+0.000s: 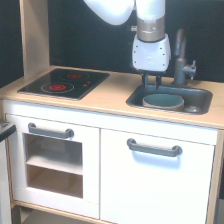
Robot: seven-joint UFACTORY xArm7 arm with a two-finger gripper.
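Note:
A blue-green pot (163,102) sits low in the dark sink (198,101) in the countertop, its lower part hidden by the sink's front rim. My gripper (151,84) hangs just above the pot's back left side, below the white wrist. Its dark fingers look apart, with nothing visible between them. A small gap seems to separate the fingertips from the pot's rim.
A dark grey faucet (180,60) rises behind the sink, close to the right of my arm. To the left lies a black stovetop (64,83). The wooden counter (112,92) between them is bare. Cabinet doors below are closed.

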